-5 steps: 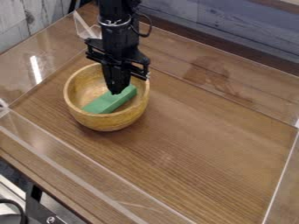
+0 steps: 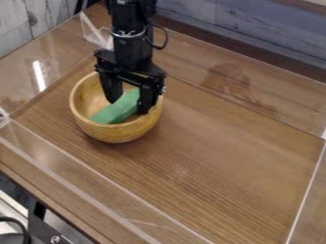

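Note:
A yellow-tan bowl (image 2: 114,128) sits on the wooden table toward the left. Inside it lies a green oblong object (image 2: 117,111), partly hidden by my black gripper (image 2: 130,95). The gripper reaches down into the bowl from above, its dark fingers spread apart on either side over the green object. Whether they touch it I cannot tell.
The wooden table (image 2: 230,152) is clear on the right and in front. Pale walls edge the back and left, and a dark cable lies at the lower left corner.
My gripper has moved lower into the bowl, over the green object, and its fingers appear more widely spread.

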